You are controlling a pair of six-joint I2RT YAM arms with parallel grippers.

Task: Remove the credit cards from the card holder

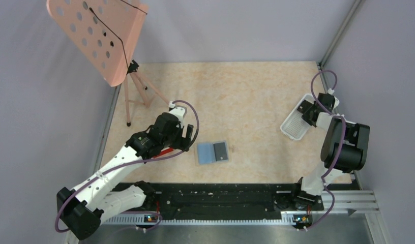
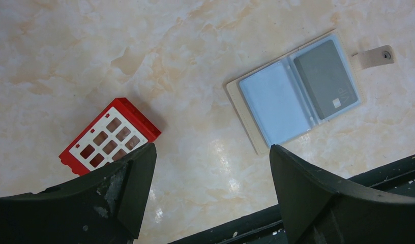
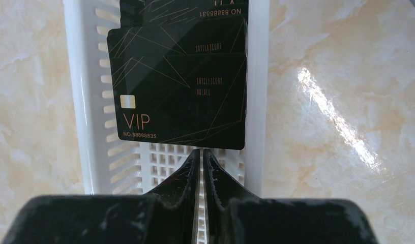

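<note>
The card holder (image 2: pixel 276 104) lies open flat on the table, its strap out to the right in the left wrist view. Under clear plastic in its right pocket is a dark VIP card (image 2: pixel 325 76); the left pocket shows only pale blue. My left gripper is above the table beside the holder, fingers wide apart and empty. Over at the right, a white basket (image 3: pixel 256 101) contains several dark cards (image 3: pixel 180 101), overlapping. My right gripper is shut to a narrow gap at the front card's lower edge; no card shows between its fingers.
A red and white block with square holes (image 2: pixel 109 134) sits left of the holder, partly behind my left finger. A pink perforated panel on a tripod (image 1: pixel 101 40) stands at the back left. The table's middle (image 1: pixel 251 112) is bare.
</note>
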